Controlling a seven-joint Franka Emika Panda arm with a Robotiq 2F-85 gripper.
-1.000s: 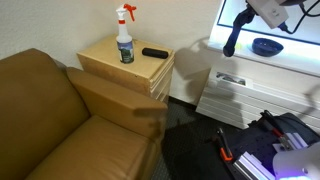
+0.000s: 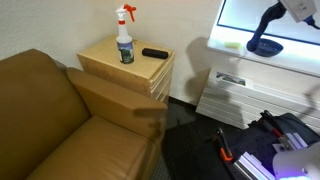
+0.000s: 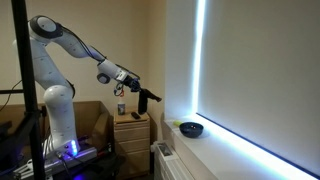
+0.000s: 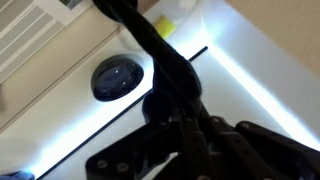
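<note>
A long, soft-looking black item, perhaps cloth, runs through my gripper, which is shut on it. In exterior view 1 the black item slants down to the left from the arm at the upper right, its lower end in line with the bowl. The second exterior view has it hanging beside the gripper, clear of the drawer unit. The dark round bowl rests on the white sill, apart from the black item as far as the wrist view shows.
A yellow item lies on the sill near the bowl. A spray bottle and a black cylinder are on the wooden drawer unit. The brown sofa fills the left. A white radiator-like unit stands below the sill.
My gripper has moved right in exterior view 1, carrying the black item.
</note>
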